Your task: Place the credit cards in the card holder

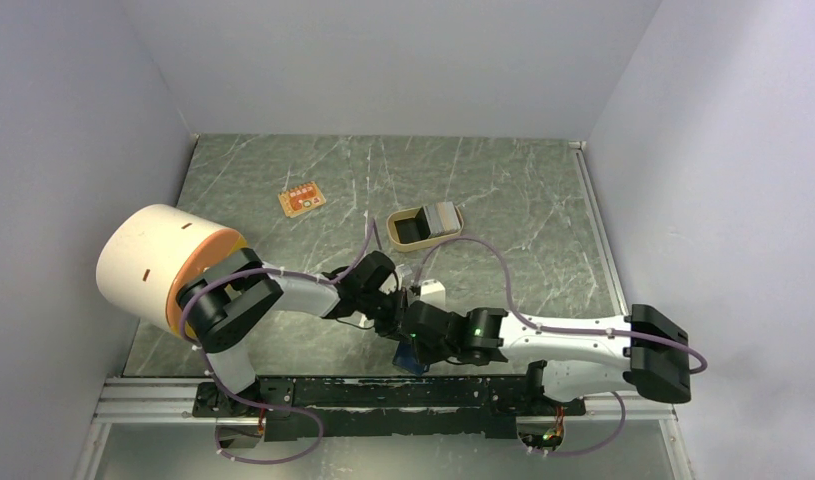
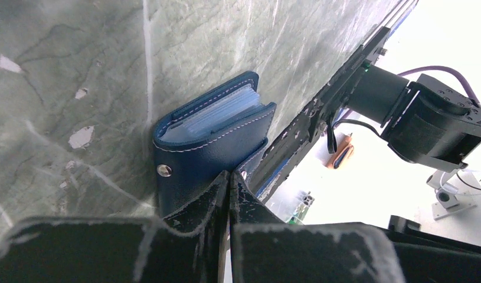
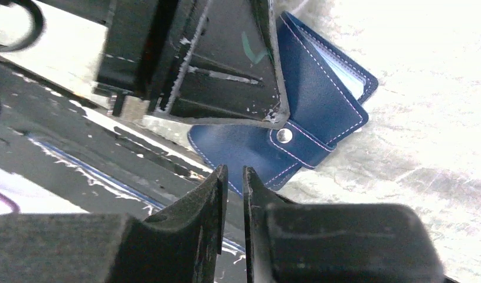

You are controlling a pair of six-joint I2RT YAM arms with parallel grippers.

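Note:
A navy card holder (image 2: 199,153) with a snap strap lies at the table's front edge, translucent sleeves showing in its pocket; in the top view (image 1: 411,362) the arms mostly cover it. My left gripper is shut, its tips on the holder's cover beside the snap. My right gripper hangs over the holder's lower part (image 3: 244,147), its fingertips a narrow gap apart with nothing visibly between them. Further back in the top view, a tan box (image 1: 408,230) holds a stack of grey cards (image 1: 441,217).
An orange card-like item (image 1: 301,198) lies at the back left. A large cream roll (image 1: 148,265) stands on the left beside my left arm. The back and right of the table are otherwise clear. The table's front edge (image 1: 343,385) is directly beside the holder.

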